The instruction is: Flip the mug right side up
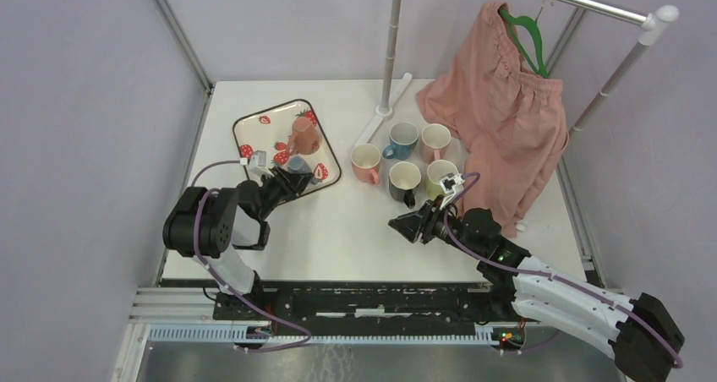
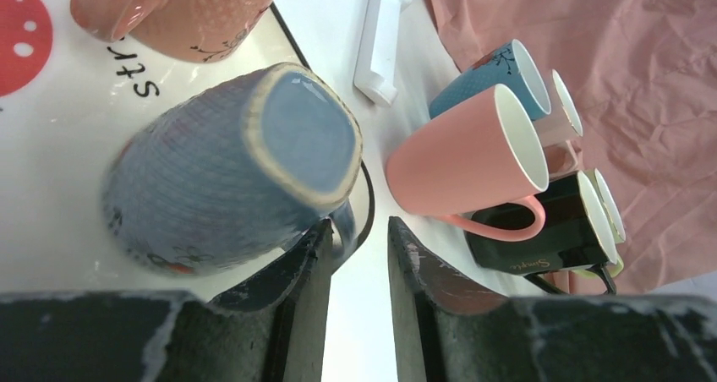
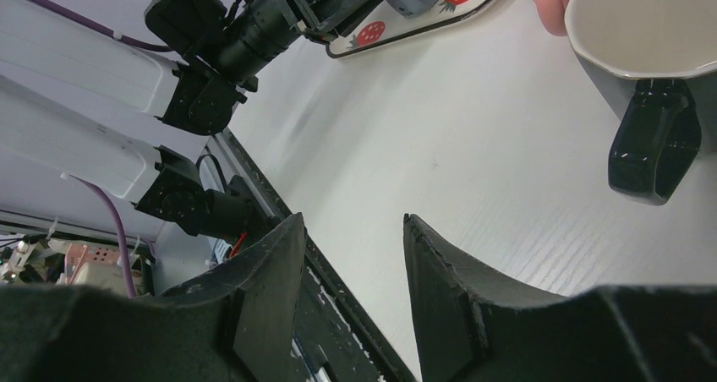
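Observation:
On the strawberry tray [image 1: 254,128], a blue-grey mug [image 2: 203,179] stands upside down, its flat base showing in the left wrist view, the handle partly hidden behind my left fingers. My left gripper is part open just beside it, with no mug clearly between the fingertips. A terracotta mug [image 1: 304,137] is behind it on the tray. My right gripper is part open over the white table near the front, nothing between its fingers.
Several mugs stand at centre right: pink [image 1: 365,162], blue [image 1: 403,139], black [image 1: 404,179] and others. Pink clothing [image 1: 507,154] hangs at the right beside a rack pole [image 1: 391,44]. The front middle of the table [image 1: 338,238] is clear.

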